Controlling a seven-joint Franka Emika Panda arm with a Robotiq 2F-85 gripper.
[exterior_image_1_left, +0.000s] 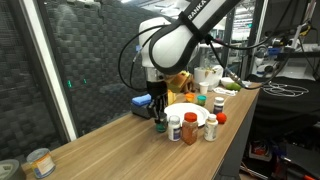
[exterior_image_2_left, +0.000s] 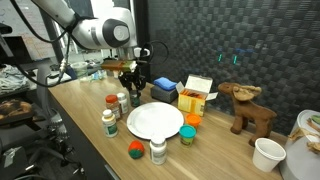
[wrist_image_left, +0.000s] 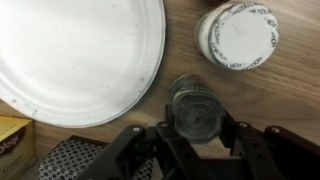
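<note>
A small dark, green-tinged bottle (exterior_image_1_left: 161, 127) is at the wooden table, to the left of the white plate. My gripper (exterior_image_1_left: 159, 112) is over it from above, shut on its upper part. In the wrist view the bottle's round dark top (wrist_image_left: 198, 116) lies between the two black fingers, at the lower middle. Exterior view 2 shows the gripper (exterior_image_2_left: 135, 88) low behind the row of bottles, with the held bottle (exterior_image_2_left: 136, 101) partly hidden. Whether its base touches the table cannot be told for certain.
Close by are the white plate (exterior_image_2_left: 155, 121) and a white-capped bottle (wrist_image_left: 245, 36). A red-brown jar (exterior_image_1_left: 190, 128) and another white-capped bottle (exterior_image_1_left: 211, 128) stand to the right. Behind are a yellow box (exterior_image_2_left: 197, 95) and a toy moose (exterior_image_2_left: 248, 110). Table at left (exterior_image_1_left: 95, 155) has two cans on it.
</note>
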